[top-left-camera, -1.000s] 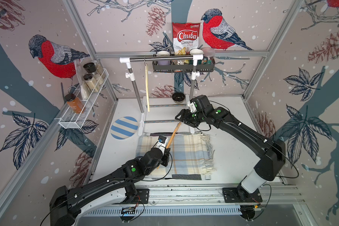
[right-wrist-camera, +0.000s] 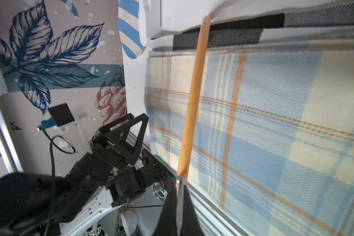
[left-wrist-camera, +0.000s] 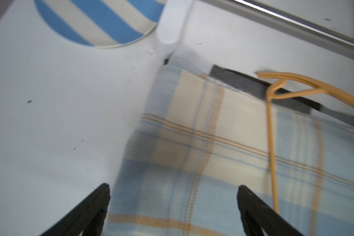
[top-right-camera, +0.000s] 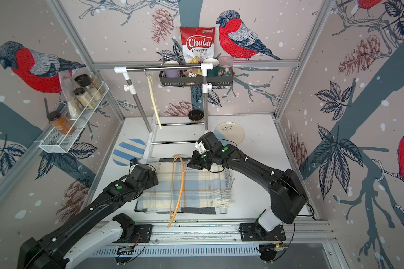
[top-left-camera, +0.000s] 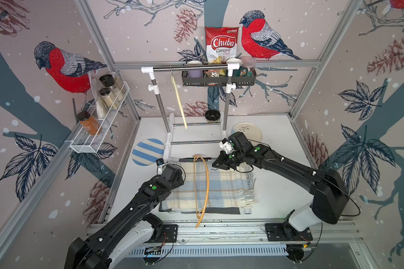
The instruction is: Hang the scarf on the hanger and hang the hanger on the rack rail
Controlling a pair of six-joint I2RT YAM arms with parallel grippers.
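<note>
A plaid scarf (top-left-camera: 229, 188) lies spread on the table. A wooden hanger (top-left-camera: 206, 192) is held tilted above it, its metal hook at my right gripper, which is shut on it. My left gripper hovers over the scarf's left part, fingers apart, nothing between them. A pale second hanger (top-left-camera: 178, 100) hangs from the rack's top rail (top-left-camera: 190, 67).
The rack stands at the back, a striped round mat (top-left-camera: 147, 151) to its left, a bowl (top-left-camera: 212, 115) behind it and a pale plate (top-left-camera: 247, 130) to its right. A white wire shelf (top-left-camera: 98, 130) is on the left wall. The table's right side is clear.
My left gripper has moved left, away from the wooden hanger. My right gripper has moved toward the front with the hanger, which now reaches past the scarf's front edge.
</note>
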